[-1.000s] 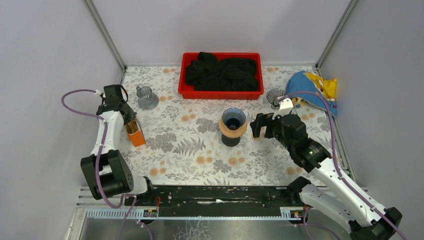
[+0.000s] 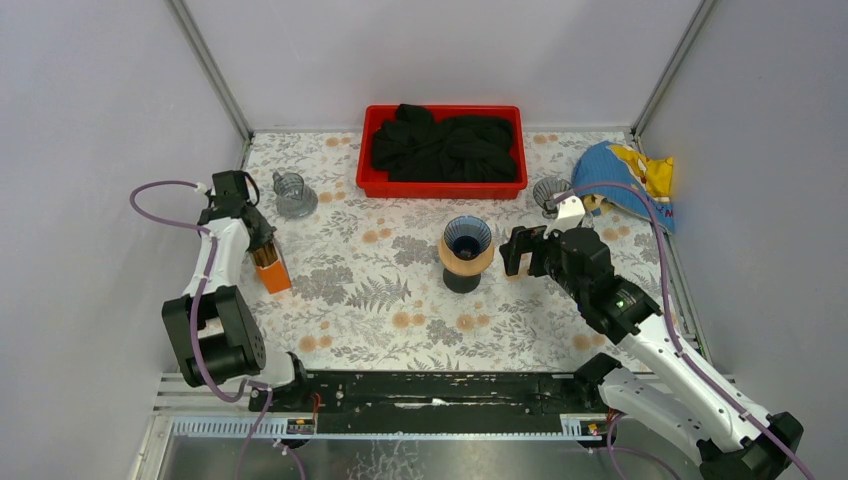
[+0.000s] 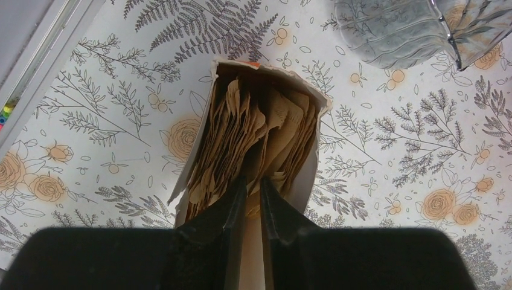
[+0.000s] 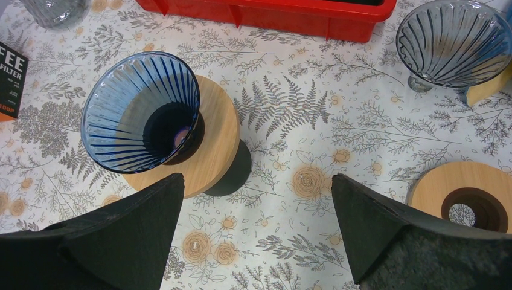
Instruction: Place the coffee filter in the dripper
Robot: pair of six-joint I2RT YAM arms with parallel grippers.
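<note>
The orange box of brown coffee filters [image 2: 273, 276] stands at the table's left. In the left wrist view my left gripper is down at the box's opening among the filters [image 3: 284, 121], its fingers part open with a narrow gap; whether paper is between them is unclear. The blue ribbed dripper [image 4: 112, 121] sits on a wooden-topped dark stand [image 4: 214, 148] at the table's middle. My right gripper hangs open just right of it, nothing between its fingers.
A red bin with dark cloth [image 2: 370, 175] is at the back. A glass pitcher [image 2: 296, 205] stands behind the box. A clear glass cone [image 4: 459, 45], a wooden stand [image 4: 435, 181] and a blue-yellow bag [image 2: 620, 180] are at the right.
The left arm has shifted very slightly at the filter box. The right arm is unmoved.
</note>
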